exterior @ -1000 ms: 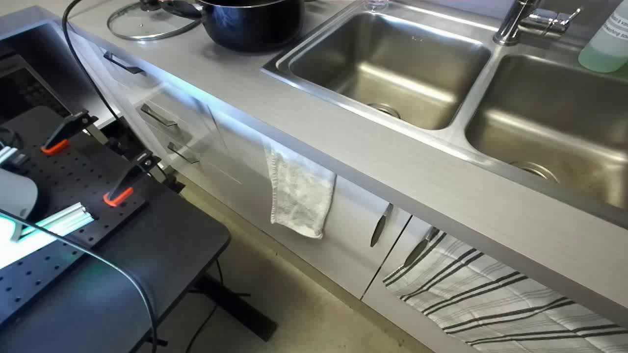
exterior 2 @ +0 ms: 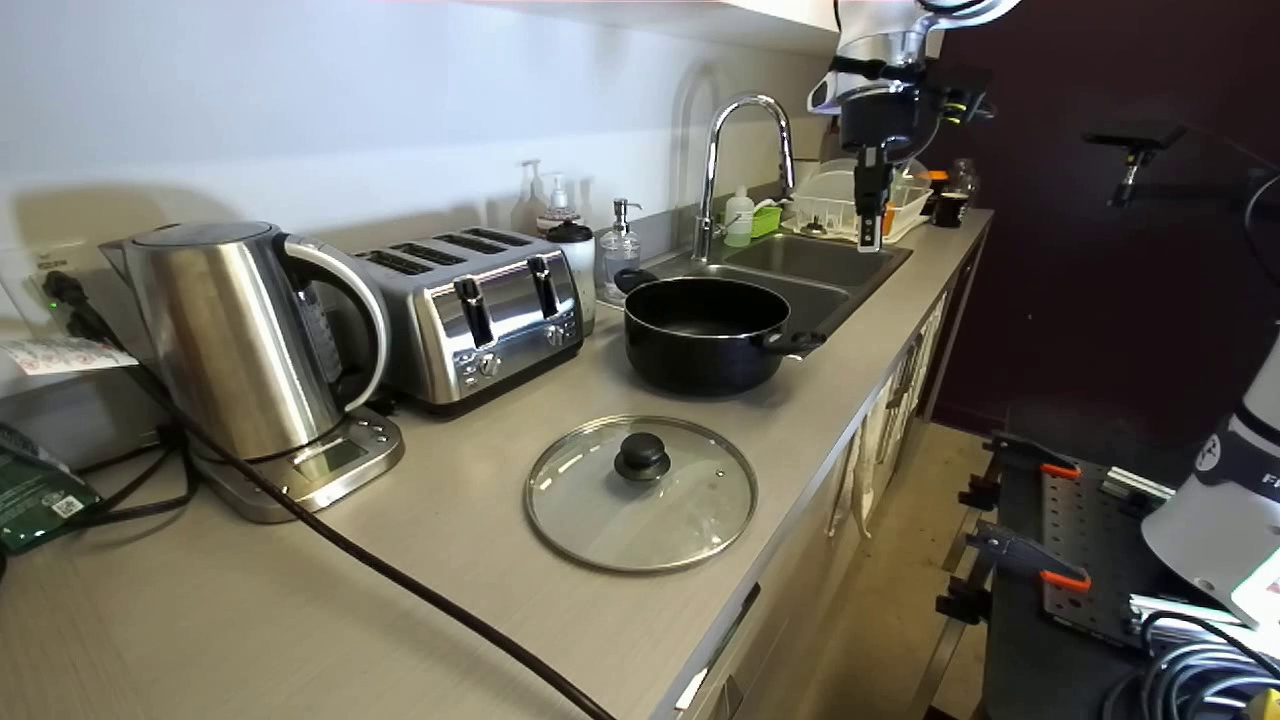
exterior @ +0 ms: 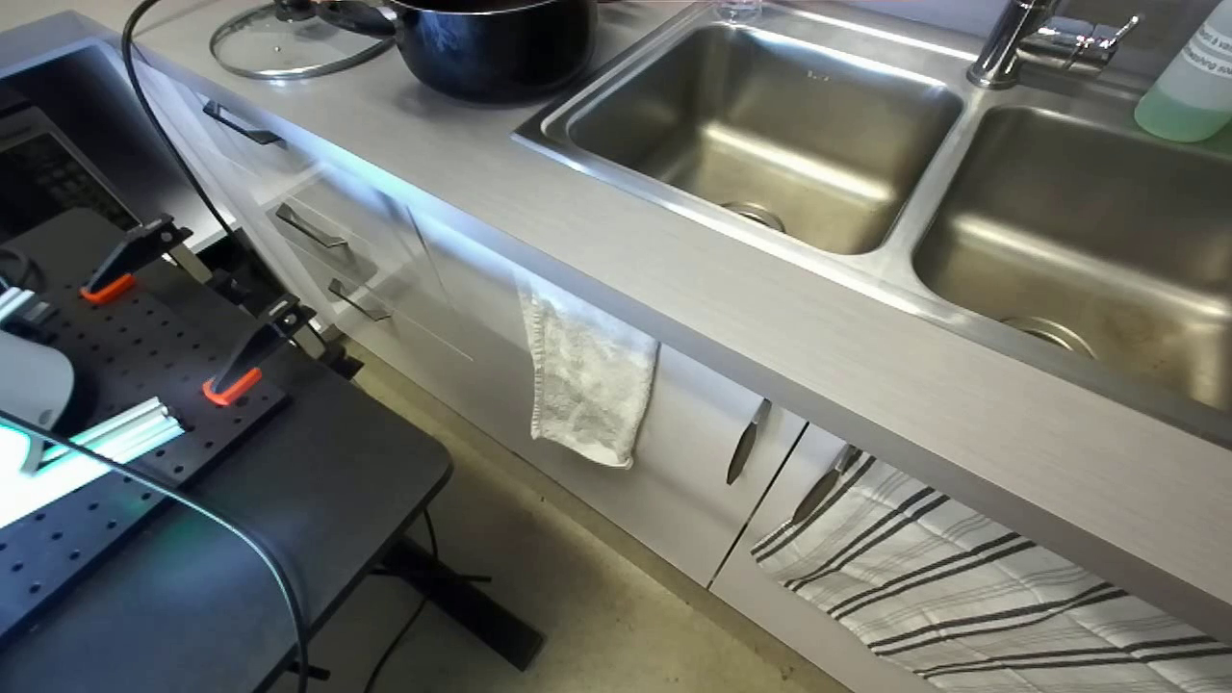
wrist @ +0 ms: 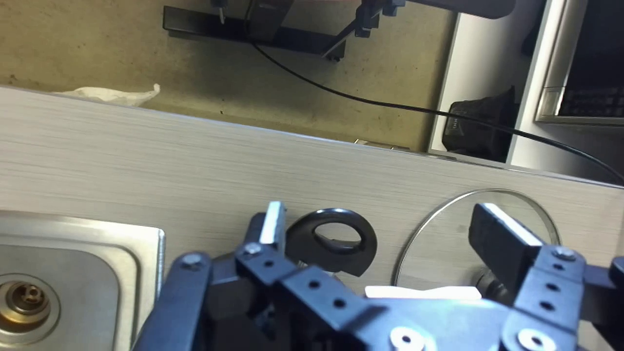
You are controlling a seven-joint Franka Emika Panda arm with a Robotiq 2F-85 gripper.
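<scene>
My gripper is open, its two fingers wide apart with nothing between them. In exterior view 2 the gripper (exterior 2: 869,246) hangs high over the counter at the sink side, fingers pointing down. A black pot (exterior 2: 702,348) stands uncovered on the counter beside the sink. Its looped handle (wrist: 365,240) shows far below the gap between my fingers in the wrist view, while the gripper hides most of the pot. The glass lid (exterior 2: 576,504) with a black knob (exterior 2: 642,454) lies flat on the counter, apart from the pot. Exterior view 1 does not show the gripper.
A toaster (exterior 2: 504,318) and a kettle (exterior 2: 228,348) line the wall. The double sink (exterior: 941,173) has a tall faucet (exterior 2: 716,144). A black cable (exterior 2: 420,588) crosses the counter. Towels (exterior: 589,381) hang along the cabinet front. The counter strip before the sink is clear.
</scene>
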